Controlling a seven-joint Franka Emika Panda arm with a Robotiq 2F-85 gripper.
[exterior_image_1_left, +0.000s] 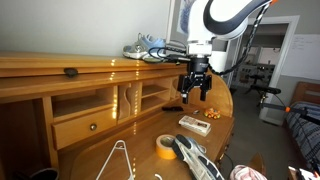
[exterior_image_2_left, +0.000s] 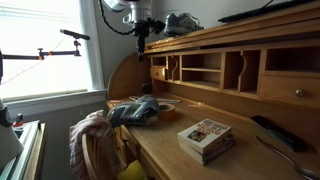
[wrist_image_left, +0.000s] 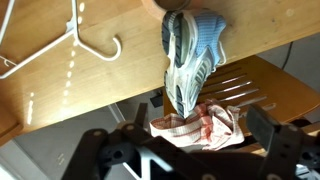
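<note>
My gripper (exterior_image_1_left: 195, 96) hangs in the air above the desk, open, its fingers pointing down. Nothing shows between its spread fingers in the wrist view. A grey-blue shoe (wrist_image_left: 190, 55) lies on the desk below, near the front edge. Its mate (exterior_image_1_left: 148, 48) appears to rest on the top shelf of the desk, behind the arm in exterior view 2. Next to the shoe on the desk is a brown tape roll (exterior_image_2_left: 167, 113). A white hanger (wrist_image_left: 76, 30) lies flat to the side.
A book-like box (exterior_image_2_left: 203, 138) and a dark case (exterior_image_2_left: 278, 132) lie on the open desktop (exterior_image_2_left: 240, 152). A chair with a red-checked cloth (wrist_image_left: 205, 127) stands at the front edge. The desk's drawers and cubbies (exterior_image_1_left: 85, 127) line the back.
</note>
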